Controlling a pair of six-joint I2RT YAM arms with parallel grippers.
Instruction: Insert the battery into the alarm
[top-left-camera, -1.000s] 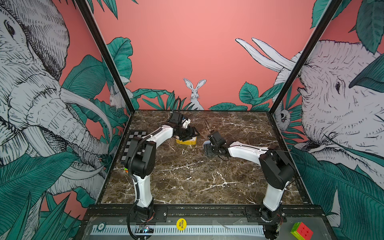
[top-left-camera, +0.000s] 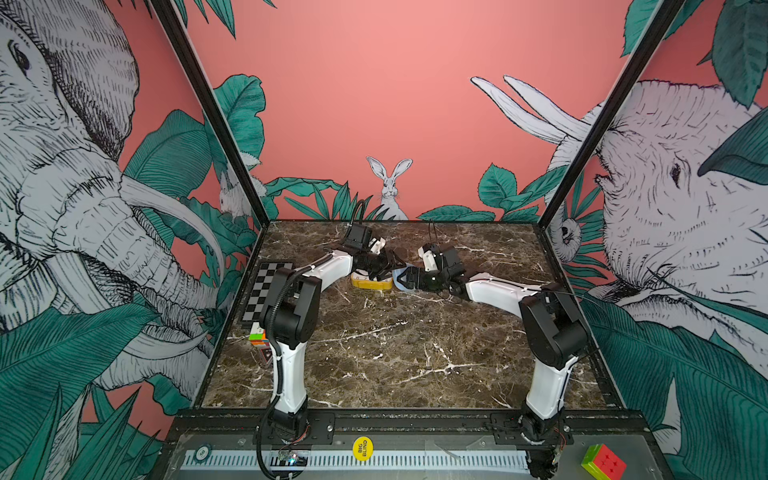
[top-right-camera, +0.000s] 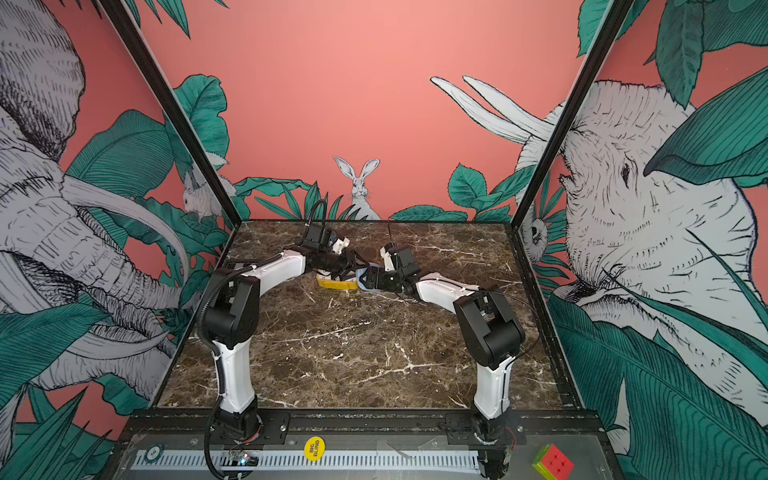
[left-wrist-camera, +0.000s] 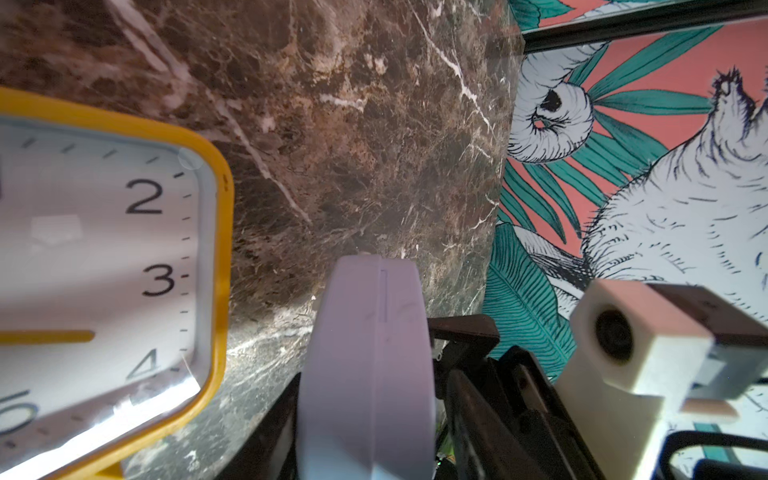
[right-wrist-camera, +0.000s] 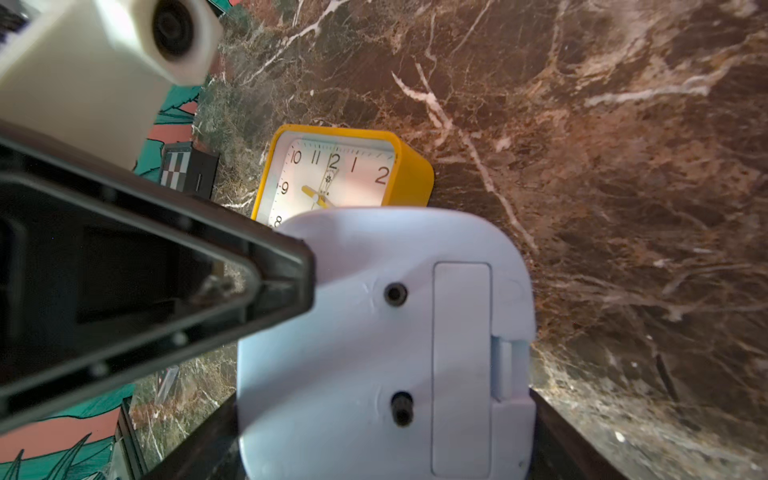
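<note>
Pale blue-white and rounded, the alarm (right-wrist-camera: 360, 360) stands up in the right wrist view, its back with a narrow cover and two black knobs facing that camera. My right gripper has its fingers far apart at the alarm's two side edges; their grip is partly hidden. In the left wrist view the alarm (left-wrist-camera: 368, 376) is edge-on between the fingers of my left gripper, which is part open. One left finger (right-wrist-camera: 280, 280) reaches across the alarm's back, seemingly apart from it. No battery is visible.
A yellow clock (top-left-camera: 372, 283) stands close beside the alarm, left of it and under the left arm. A checkered board (top-left-camera: 268, 292) and a colored cube (top-left-camera: 257, 334) lie at the left edge. The front middle of the table is clear.
My right gripper has moved away from the front and slightly left, with the alarm between its fingers. My left gripper has moved right, and the two grippers now meet at the alarm.
</note>
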